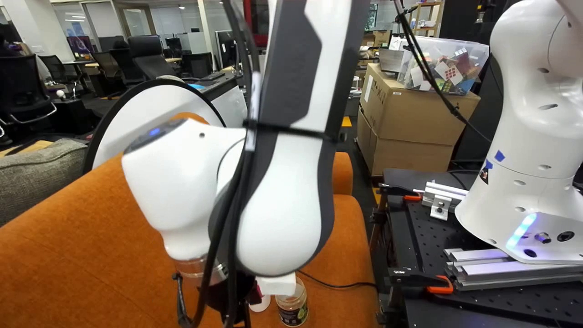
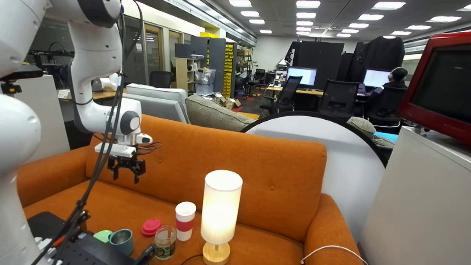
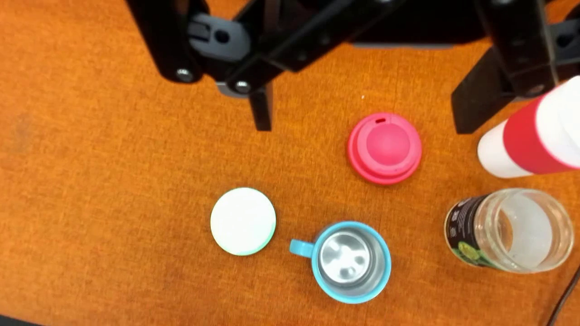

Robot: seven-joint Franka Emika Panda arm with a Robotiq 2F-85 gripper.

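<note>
My gripper is open, its two fingers wide apart with only orange fabric visible between them; in exterior view 2 the same gripper (image 2: 126, 173) hangs above the couch's left part. Below it in the wrist view lies a pink lid (image 3: 387, 146). A white cup with a red band (image 3: 530, 138) stands close to the right finger in that view. Below the cup is an open glass jar (image 3: 516, 228). The blue mug (image 3: 350, 261), empty inside, has its handle towards a pale green-white round lid (image 3: 243, 221). None of these is held.
A lit lamp (image 2: 222, 207) stands on the orange couch (image 2: 269, 185), right of the cup. Its backrest rises behind the objects. A black table (image 1: 492, 306) with the arm's base borders the couch. Cables (image 2: 108, 132) hang along the arm.
</note>
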